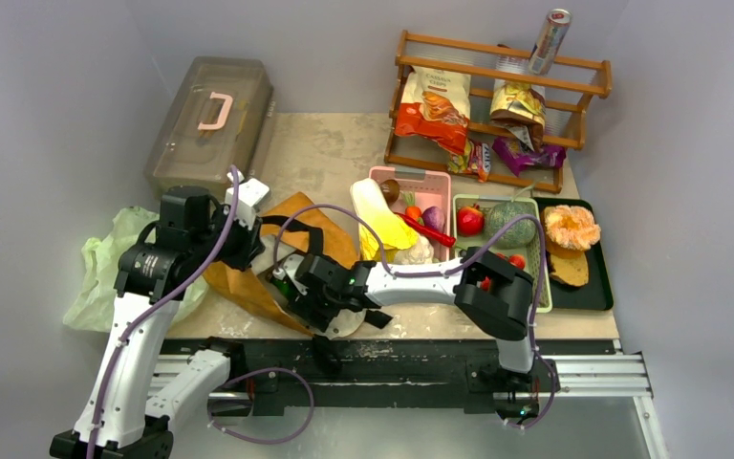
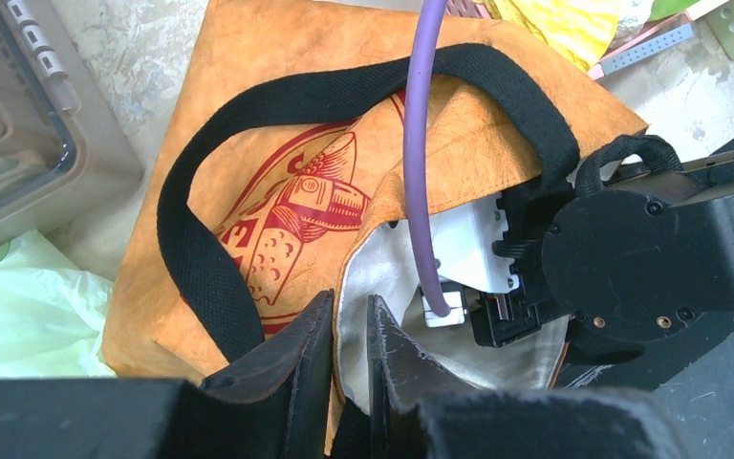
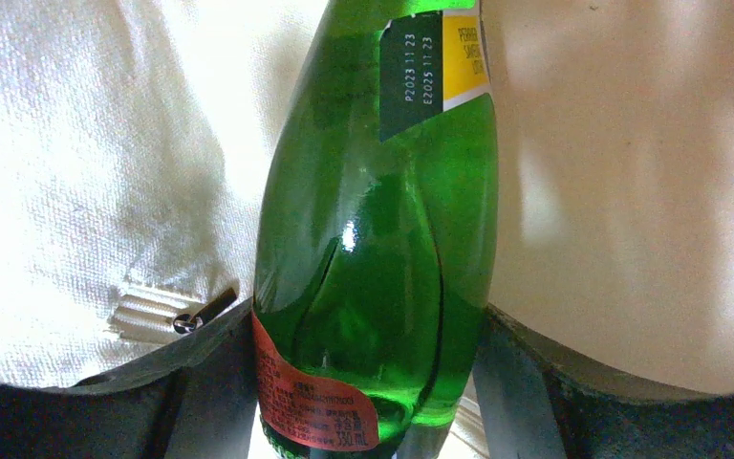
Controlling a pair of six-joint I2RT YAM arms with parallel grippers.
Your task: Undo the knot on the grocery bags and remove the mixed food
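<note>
An orange cloth bag [image 2: 191, 57] with black straps lies open on the counter, its silver lining showing. My left gripper is at the bag's near opening, fingers slightly apart around the edge of the opening; whether they touch it is unclear. My right gripper reaches inside the bag, where a green glass bottle [image 3: 373, 210] lies between its fingers, which appear to touch both sides. Whether they grip it firmly is not clear.
A pale green plastic bag [image 1: 105, 277] lies left, below a lidded box [image 1: 196, 143]. Pink [image 1: 382, 174] and green [image 1: 542, 296] baskets of produce, a dark tray [image 1: 600, 287] with bread and a wooden snack rack [image 1: 578, 91] fill the right and back.
</note>
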